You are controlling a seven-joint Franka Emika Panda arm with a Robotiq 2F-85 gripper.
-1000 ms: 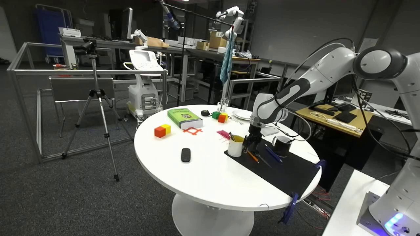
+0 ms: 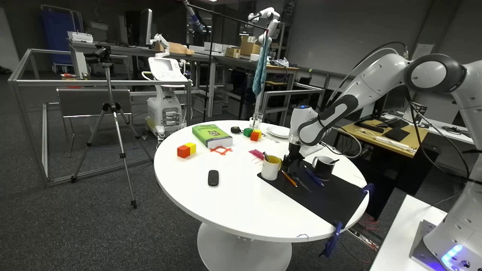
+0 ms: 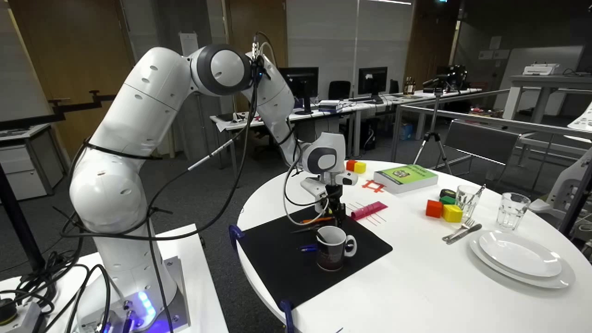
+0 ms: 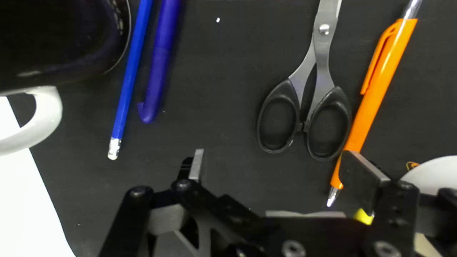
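My gripper is open above the black mat, with nothing held between its fingers. In the wrist view, scissors with black handles lie ahead of the gap. An orange pen lies to their right, its lower end passing behind the right finger. To the left are a blue pencil and a dark blue pen. A dark mug with a white handle stands farther left. The white cup with a yellow inside stands close beside the gripper in exterior view 1.
Away from the mat, the round table holds a green book, a black mouse-like object, coloured blocks, plates and glasses. Blue clamps grip the table edge. The table's front left is mostly clear.
The wrist has turned more upright, and the gripper has shifted slightly right and away from the white cup in exterior view 1. The tabletop objects look unmoved.
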